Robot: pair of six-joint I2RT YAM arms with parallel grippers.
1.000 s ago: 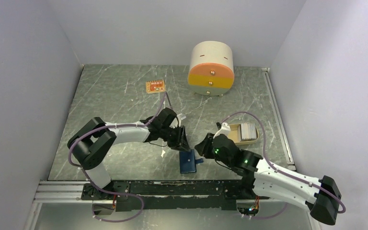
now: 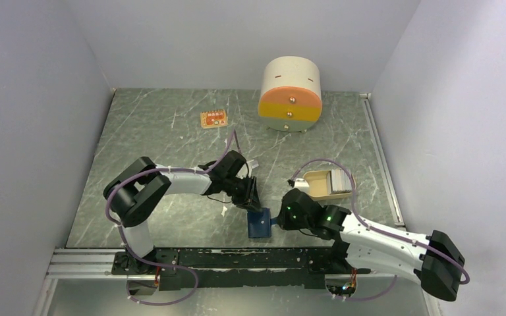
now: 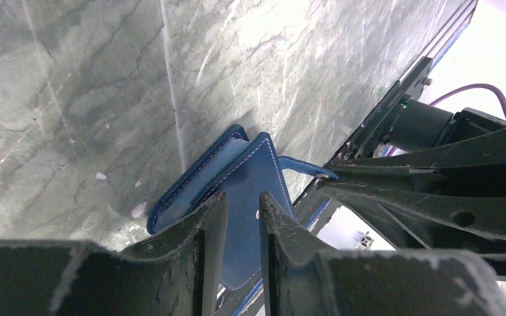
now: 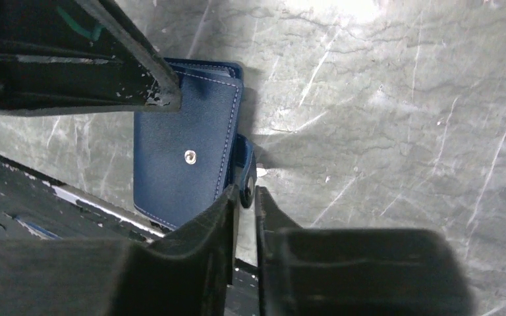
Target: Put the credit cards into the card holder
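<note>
A dark blue card holder (image 2: 259, 225) with a snap stud and a small strap lies at the table's front edge. My left gripper is at its top end, fingers part open over it; contact is unclear. My right gripper is at the holder's strap (image 4: 246, 158) on the right side, its fingertips close around the strap's end; whether they grip it I cannot tell. In the left wrist view the strap reaches toward the right gripper. A tan tray (image 2: 317, 184) behind the right arm holds a stack of pale cards (image 2: 338, 180).
A rounded drawer cabinet (image 2: 289, 92) stands at the back right. A small orange patterned item (image 2: 213, 118) lies at the back middle. The left and back left of the table are clear. Walls border the sides and back.
My right gripper has moved down and slightly forward to the holder's strap. My left gripper has shifted slightly down with its arm.
</note>
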